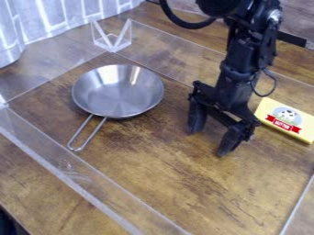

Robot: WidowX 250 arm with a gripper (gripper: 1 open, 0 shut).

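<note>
The black robot gripper [214,134] is low over the wooden counter, right of a steel pan [117,90] whose long handle points toward the lower left. Its two dark fingers are spread apart with no object visible between them. A yellow package [285,112] with a red label lies just right of the gripper, partly behind the arm.
The wooden counter [147,184] is clear in the front middle. A clear plastic corner piece stands at the back left, near a pale curtain. Clear strips run along the counter's left and right sides.
</note>
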